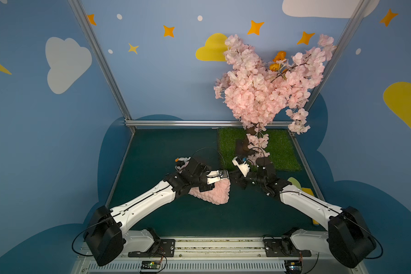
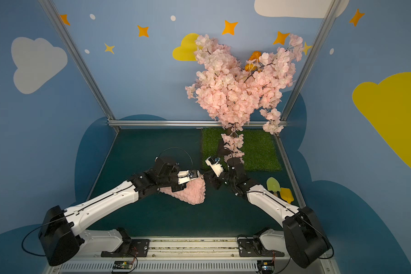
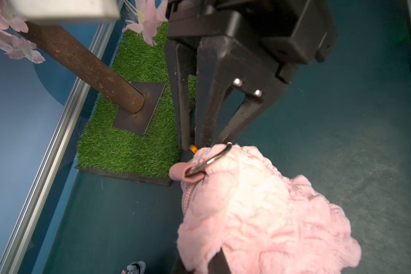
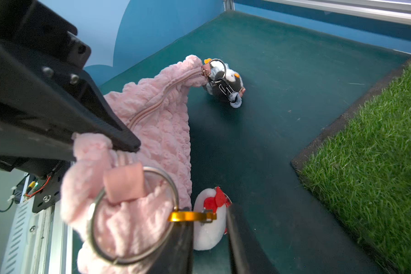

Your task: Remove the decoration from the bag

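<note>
The pink fluffy bag [image 3: 269, 219] is pinched near its ringed end by my left gripper, which is shut on it. At this end a metal ring [image 4: 90, 223] passes through a pink tab [image 4: 124, 182]. Clipped to the ring is an orange clasp [image 4: 189, 216], with a white and red plush decoration [image 4: 205, 237] behind it. My right gripper is part open, one fingertip just under the clasp and the other right of the plush. Contact cannot be judged. A second decoration, a penguin-like plush [image 4: 226, 84], lies at the bag's far end.
Behind the grippers, a grass mat [image 1: 283, 153] bears the pink blossom tree [image 1: 260, 91], whose low branches hang close to my right arm. A green and a yellow toy [image 2: 278, 189] spade lie at the right. The front floor is clear.
</note>
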